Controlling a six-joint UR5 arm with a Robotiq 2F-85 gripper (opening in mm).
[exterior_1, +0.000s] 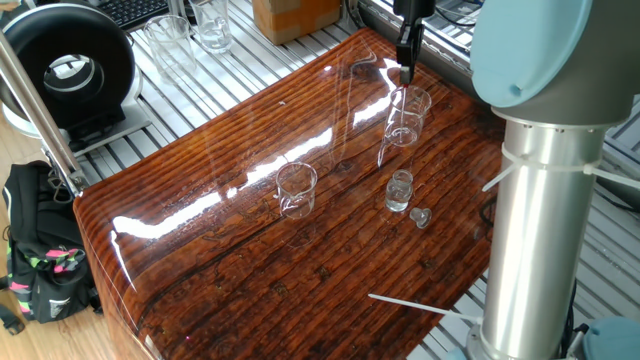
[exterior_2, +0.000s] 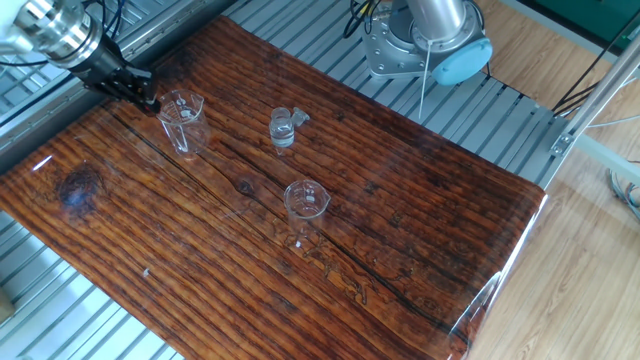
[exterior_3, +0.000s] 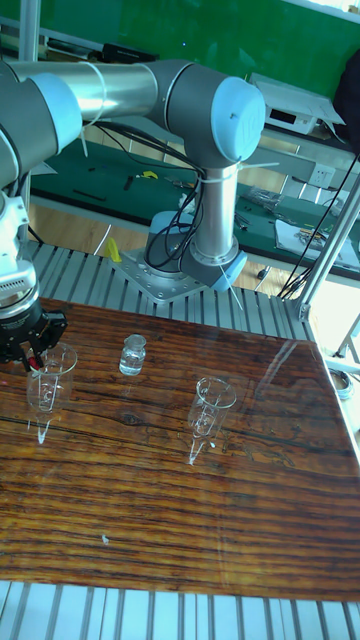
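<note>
My gripper (exterior_1: 406, 76), black, points down at the rim of a clear glass beaker (exterior_1: 404, 120) near the table's far edge. In the second exterior view the gripper (exterior_2: 152, 104) is right beside that beaker (exterior_2: 186, 125); in the third view its fingers overlap the beaker's (exterior_3: 51, 386) rim. Whether they touch the glass or how far apart they stand is too small to tell. A small glass bottle (exterior_1: 398, 192) with clear liquid stands upright, its glass stopper (exterior_1: 421, 217) lying beside it. A second, empty-looking beaker (exterior_1: 296, 190) stands nearer the table's middle.
The glossy wooden tabletop (exterior_2: 400, 260) is clear around the glassware. Beyond it, more glass beakers (exterior_1: 168, 45) and a cardboard box (exterior_1: 295, 15) rest on the slatted metal surface. The arm's base (exterior_3: 160, 275) stands by the table edge.
</note>
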